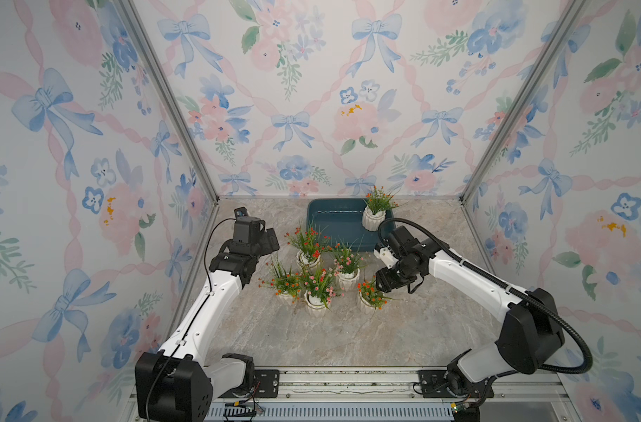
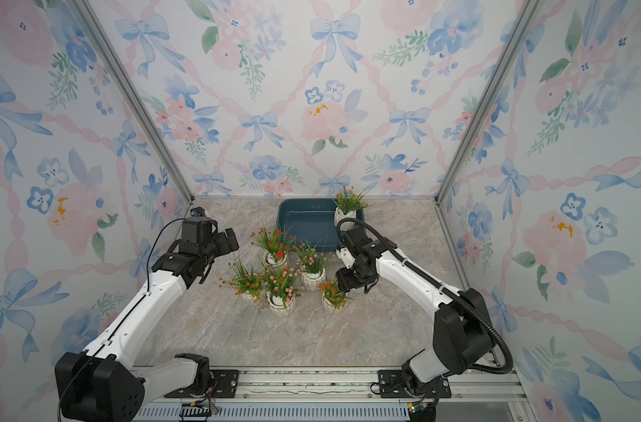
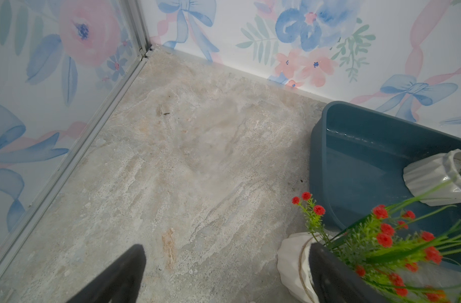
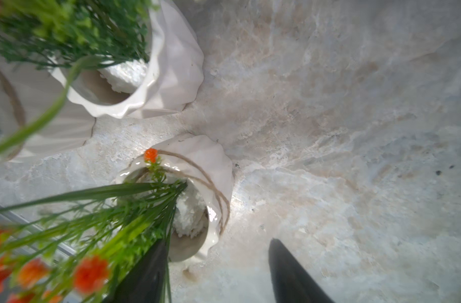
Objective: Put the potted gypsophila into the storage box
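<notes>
The teal storage box (image 1: 334,242) stands at the back of the table, one white pot of flowers (image 1: 374,219) upright at its right end. Several potted plants cluster in front of it, among them a red-flowered pot (image 3: 293,262) near the box's front left and an orange-flowered pot (image 4: 210,166) at the right of the group. Over that orange-flowered pot's right side is my right gripper, part open; its left finger overlaps the stems and nothing is gripped. My left gripper is open beside the red-flowered pot, its right finger in front of the pot's wall.
Another white pot (image 4: 175,65) stands close beside the orange-flowered one. Pink-flowered pots (image 1: 317,299) crowd the middle. Bare table (image 1: 306,341) lies at the front, and the left strip by the wall is clear.
</notes>
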